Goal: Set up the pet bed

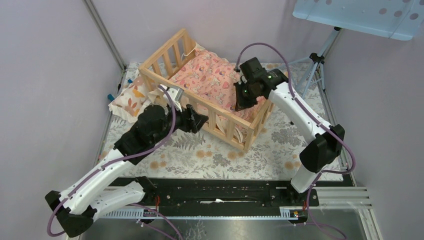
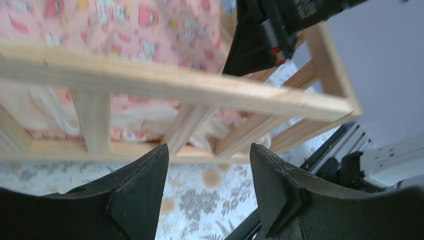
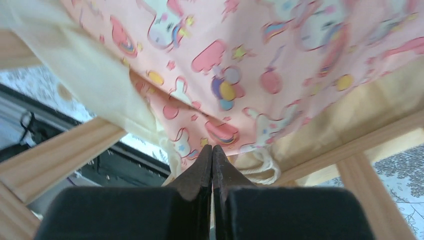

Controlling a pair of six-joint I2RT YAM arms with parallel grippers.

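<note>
A slatted wooden pet bed (image 1: 223,112) stands askew on the table, lined with a pink patterned mat (image 1: 204,75). Folds of the mat (image 3: 215,65) fill the right wrist view, its cream edge and a white cord (image 3: 267,169) showing near the slats. My right gripper is shut over the bed's near right corner, with nothing seen between its fingers. Outside the near rail, my left gripper stands open and empty, pointing at the slats (image 2: 95,120). A cushion with orange leaf prints (image 1: 131,100) lies left of the bed, partly under its corner.
A light blue stand (image 1: 320,59) rises behind the bed at the right. The floral tabletop (image 1: 200,162) is bare in front of the bed. My right arm reaches over the bed's right end.
</note>
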